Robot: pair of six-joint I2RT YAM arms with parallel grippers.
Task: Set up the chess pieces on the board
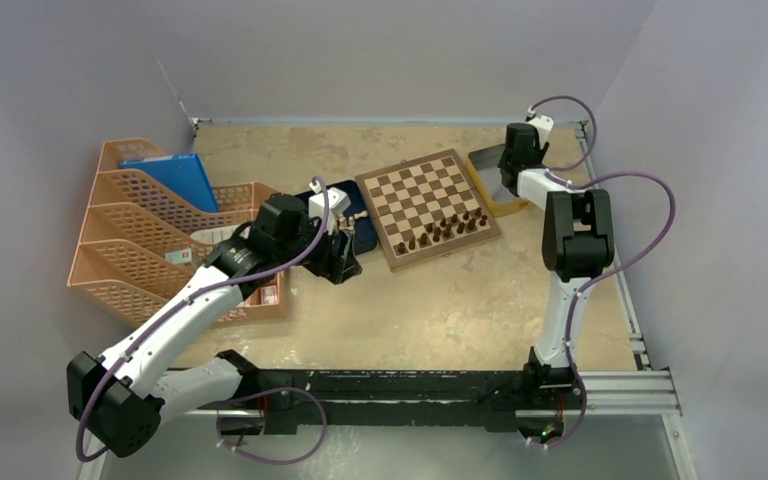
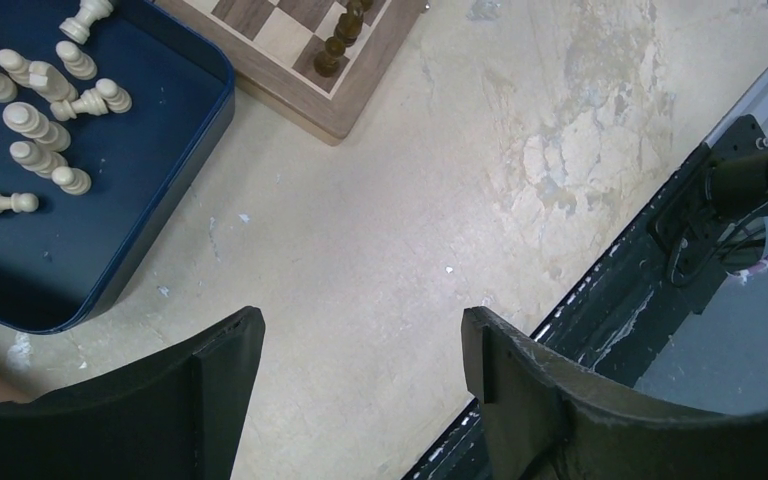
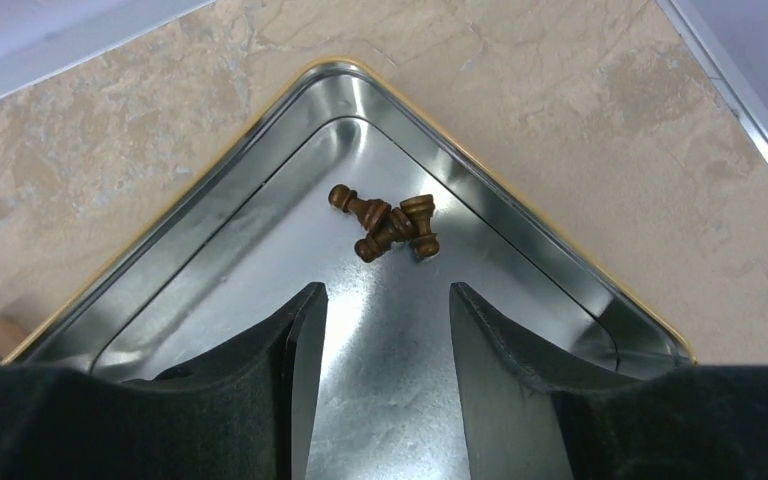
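Observation:
Three dark brown pawns (image 3: 390,228) lie on their sides, touching, in a metal tray (image 3: 355,165) with a yellow rim. My right gripper is over this tray, its fingers part open and empty, short of the pawns in its own view. Several dark pieces (image 1: 446,230) stand along the near side of the chessboard (image 1: 405,200); its other squares are bare. White pieces (image 2: 35,125), mostly standing, fill part of a dark blue tray (image 2: 150,130). Over bare table, beside that tray, my left gripper stands wide open with nothing between its fingers.
An orange slotted organizer (image 1: 130,215) holding a blue box (image 1: 172,180) takes up the left side. The table (image 1: 430,320) in front of the board is clear. Walls rise close behind the metal tray.

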